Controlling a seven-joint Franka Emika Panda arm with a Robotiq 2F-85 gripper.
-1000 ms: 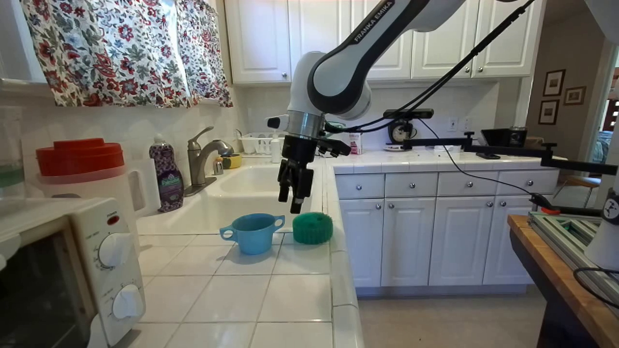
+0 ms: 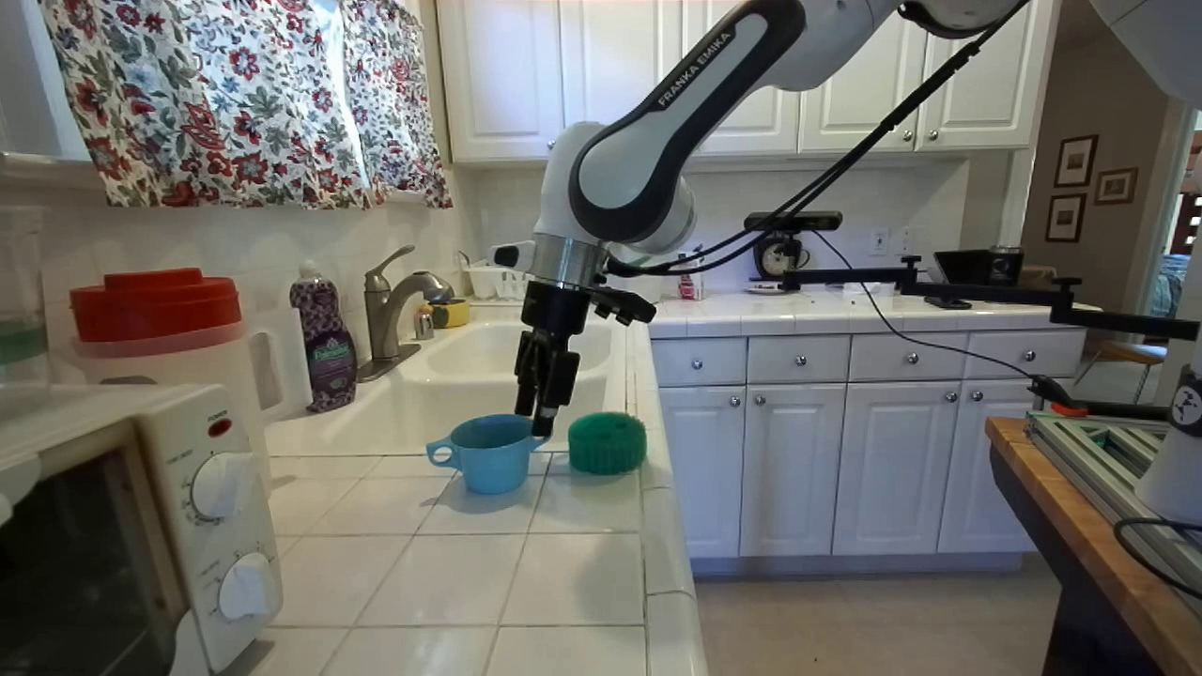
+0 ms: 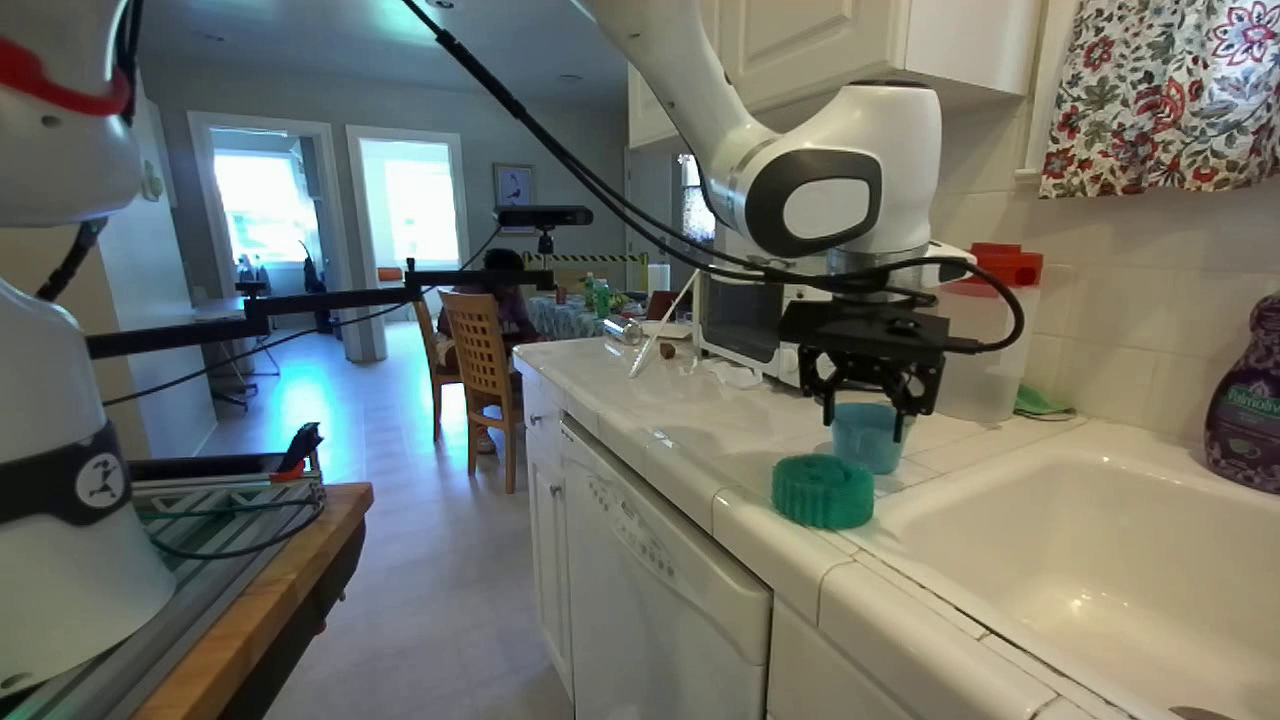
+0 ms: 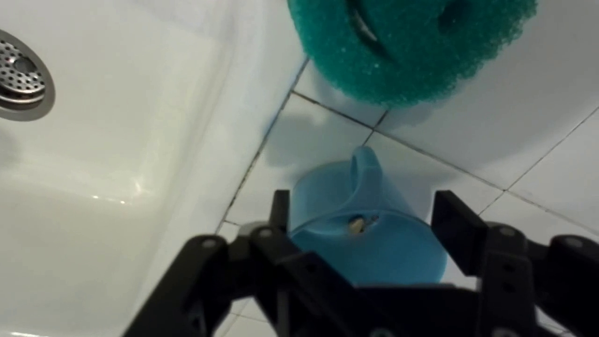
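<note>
A light blue cup [image 2: 492,460] with two handles stands upright on the white tiled counter, close to the sink. Small brownish bits [image 4: 357,225] lie inside it, seen from above in the wrist view. My gripper points down over the cup's handle side, its fingers spread to either side of the cup in that view. In exterior view 1 a fingertip [image 2: 544,427] overlaps the cup's right handle; whether it touches cannot be told. Nothing is held. A round green sponge [image 3: 823,491] sits on the counter beside the cup, apart from it.
The white sink basin [image 3: 1152,564] lies alongside, with a faucet [image 2: 389,310] and a purple soap bottle [image 2: 326,344] behind. A microwave [image 2: 214,507] and a red-lidded pitcher [image 2: 158,310] stand at the left. The counter's front tiles are clear.
My gripper has come down and to the left in exterior view 1, from above the sponge side to the cup's right handle. The cup and sponge have not moved.
</note>
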